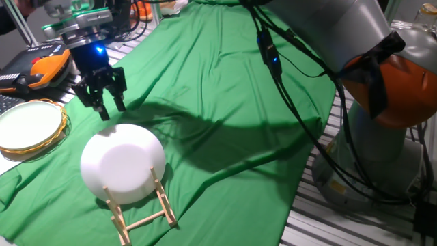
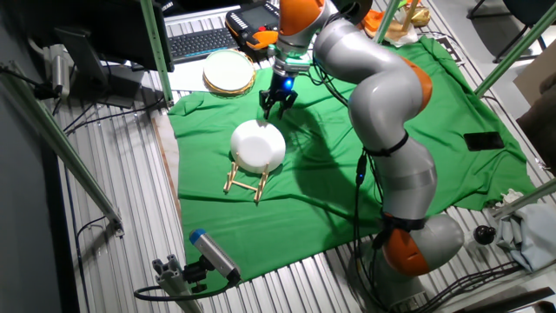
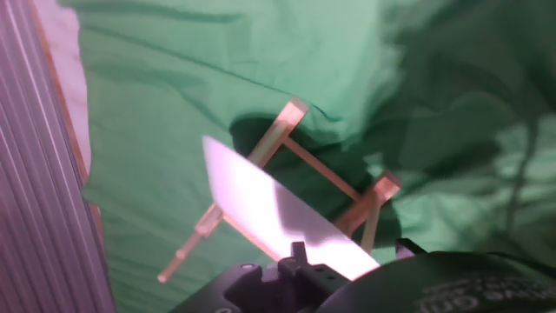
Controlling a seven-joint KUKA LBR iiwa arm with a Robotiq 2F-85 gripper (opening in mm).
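Note:
A white plate (image 1: 123, 164) stands tilted in a small wooden rack (image 1: 145, 220) on the green cloth. Just beyond the plate's upper edge, my gripper (image 1: 113, 111) hangs with its fingers apart and nothing between them. A gap shows between the fingertips and the rim in exterior view 1. From the wrist camera, the plate (image 3: 269, 204) appears nearly edge-on across the rack (image 3: 321, 165), its near end passing behind the dark gripper parts at the bottom. The second exterior view also has the plate (image 2: 258, 145) in front of the gripper (image 2: 274, 116).
A round, pale-topped wicker-rimmed item (image 1: 31, 126) lies left of the gripper. Behind it are an orange-and-black teach pendant (image 1: 48, 70) and a keyboard (image 2: 201, 43). Green cloth (image 1: 232, 89) right of the plate is clear. A camera on a post (image 2: 213, 256) stands near the front.

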